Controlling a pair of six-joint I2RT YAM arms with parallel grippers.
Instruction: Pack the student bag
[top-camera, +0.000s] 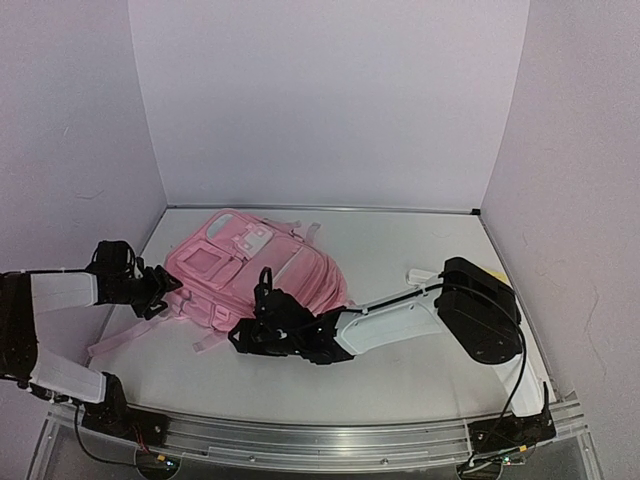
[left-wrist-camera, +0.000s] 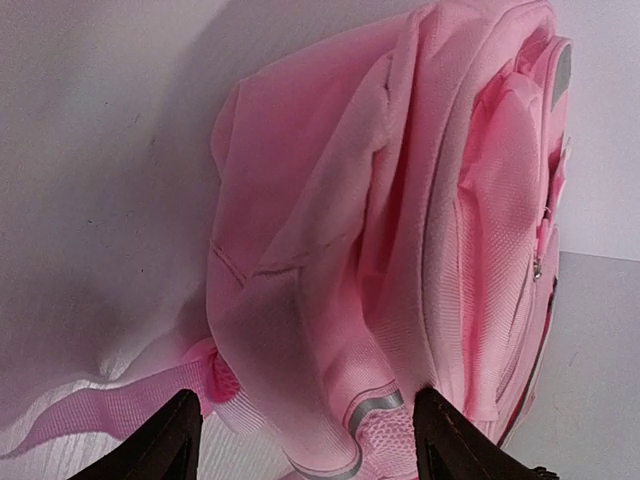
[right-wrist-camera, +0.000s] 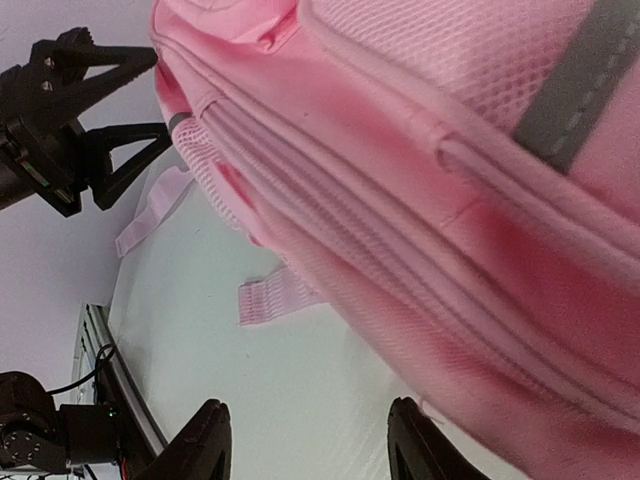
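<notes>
A pink backpack (top-camera: 235, 262) lies on its back on the left half of the table, its front pockets facing up. At the bag's left end my left gripper (top-camera: 168, 297) stands open; its two fingers show well apart in the right wrist view, close to the pink fabric. The bag's side and a strap (left-wrist-camera: 110, 408) fill much of the left wrist view. My right gripper is open beside the bag's near edge, with bare table between its fingers.
Behind the right arm, a white item (top-camera: 420, 276) and part of a yellow item (top-camera: 497, 275) lie at the table's right side, mostly hidden. The table's front middle (top-camera: 400, 385) is clear.
</notes>
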